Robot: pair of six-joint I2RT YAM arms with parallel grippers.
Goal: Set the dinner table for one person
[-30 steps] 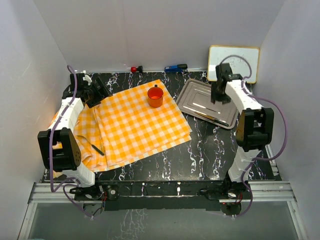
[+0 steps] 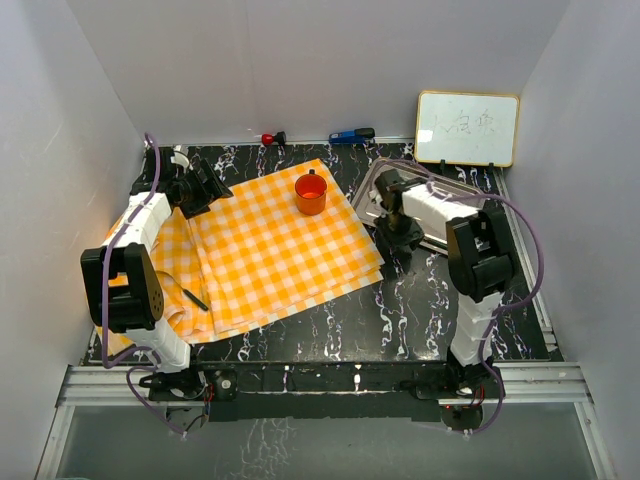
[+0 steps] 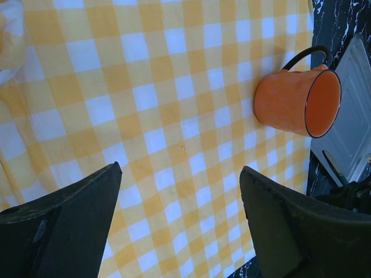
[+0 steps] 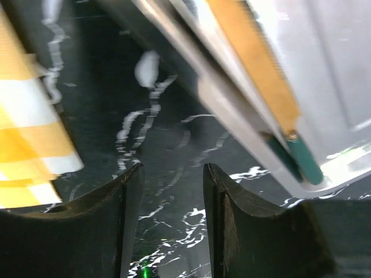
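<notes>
A yellow checked cloth (image 2: 270, 250) covers the middle and left of the table, rumpled at left, with an orange mug (image 2: 310, 195) on it near the back. My left gripper (image 2: 205, 185) hangs open over the cloth's back left, nothing between its fingers. My right gripper (image 2: 400, 235) is low at the front-left edge of a metal tray (image 2: 460, 186). In the right wrist view its fingers are parted, empty, beside long utensils with a tan and green part (image 4: 272, 81) in the tray. A dark-handled utensil (image 2: 195, 298) lies on the cloth's left.
A whiteboard (image 2: 465, 125) leans at the back right. A red object (image 2: 270, 138) and a blue tool (image 2: 350, 135) lie at the back edge. Bare dark marble (image 2: 400, 320) shows at the front right.
My right gripper has swung from above the tray's back part down to its front-left edge. The left arm has shifted slightly toward the middle.
</notes>
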